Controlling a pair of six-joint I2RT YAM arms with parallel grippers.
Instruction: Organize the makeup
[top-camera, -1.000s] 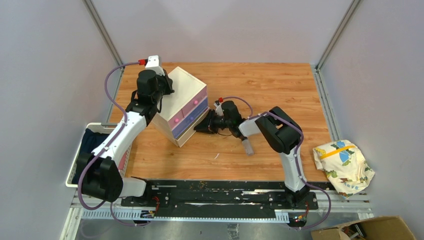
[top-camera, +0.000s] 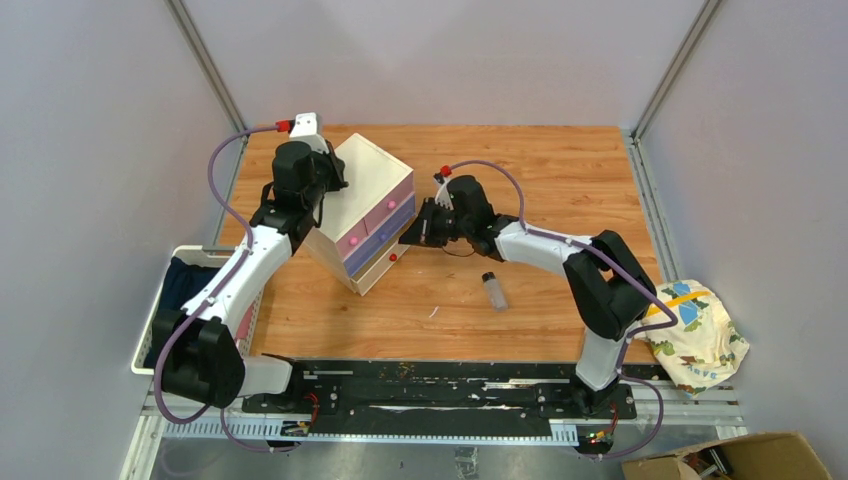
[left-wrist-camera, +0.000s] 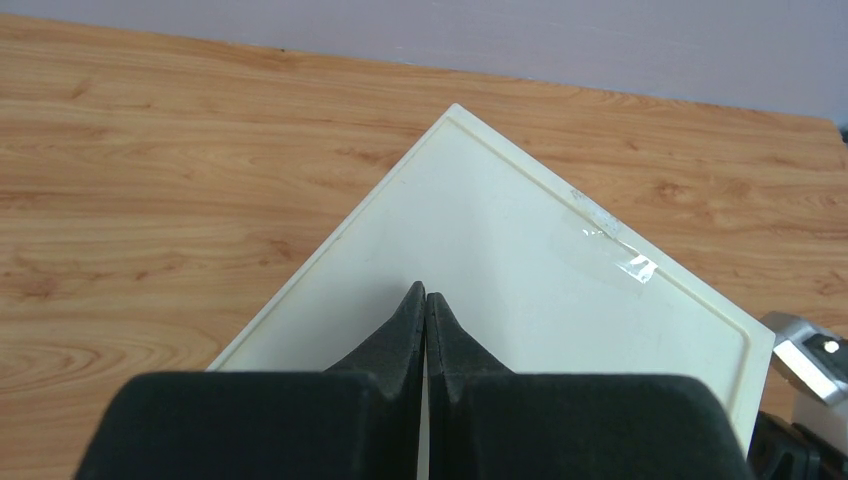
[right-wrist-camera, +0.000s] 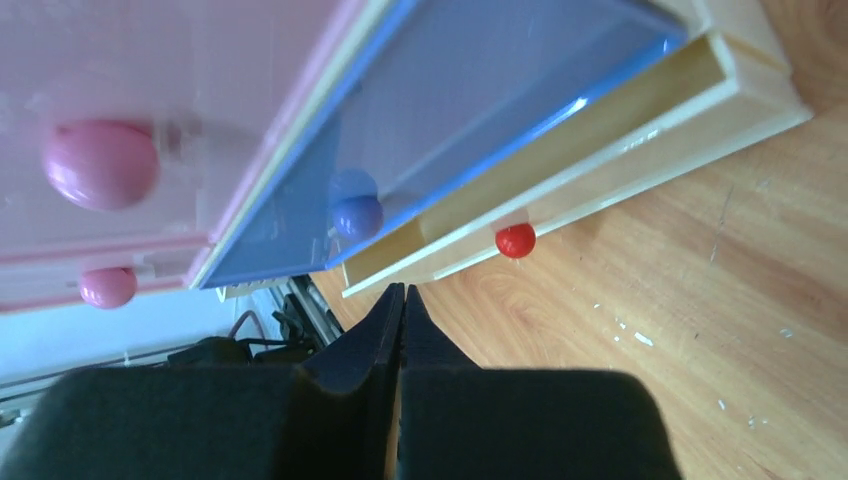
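Note:
A small white-topped cabinet (top-camera: 372, 165) stands turned at an angle on the wooden table. Its front has two pink drawers (right-wrist-camera: 97, 163), a blue drawer (right-wrist-camera: 430, 120) and a cream bottom drawer (right-wrist-camera: 600, 178) with a red knob (right-wrist-camera: 515, 240). That bottom drawer stands out slightly from the cabinet, and its visible inside looks bare. Over the cabinet's top, my left gripper is shut with nothing between its fingers. My right gripper, shut and empty, points toward the cabinet's front. A small clear bottle with a dark cap (top-camera: 495, 291) lies on the table below the right arm.
At left is a white basket (top-camera: 143, 340) with dark cloth. A patterned pouch (top-camera: 700, 345) lies off the table at right, and a cardboard box (top-camera: 790, 455) sits in the bottom right corner. Wood is clear at the table's back right.
My right gripper has drawn back from the bottom drawer and is now higher in the top view, near the cabinet's right edge. The bottle is now fully uncovered. The left arm has barely moved.

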